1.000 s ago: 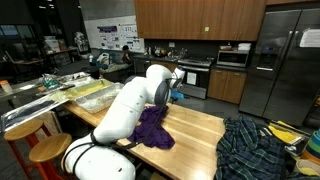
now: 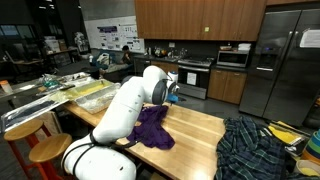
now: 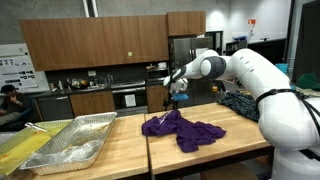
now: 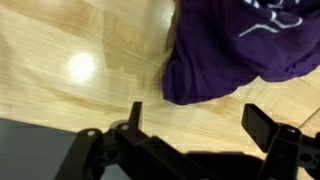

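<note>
A dark purple cloth (image 3: 186, 129) lies crumpled on the wooden table, spread over its middle. In the wrist view one corner of the purple cloth (image 4: 196, 75) points toward my gripper, whose fingers are wide apart with nothing between them. Light printed lettering shows on the cloth near the top of that view. From the first exterior view, the arm covers part of the cloth (image 2: 150, 132), and the gripper (image 2: 170, 95) hangs over the table's far end. How high the fingertips are above the cloth I cannot tell.
Along the table's left side stands a metal tray. A dark, bunched fabric (image 2: 248, 148) lies at the right. Bare wooden tabletop (image 2: 196, 130) stretches between the purple cloth and that fabric. Stools (image 2: 46, 148) stand left of the table.
The arm and gripper have shifted only slightly, if at all, over the last second. The purple cloth looks the same.
</note>
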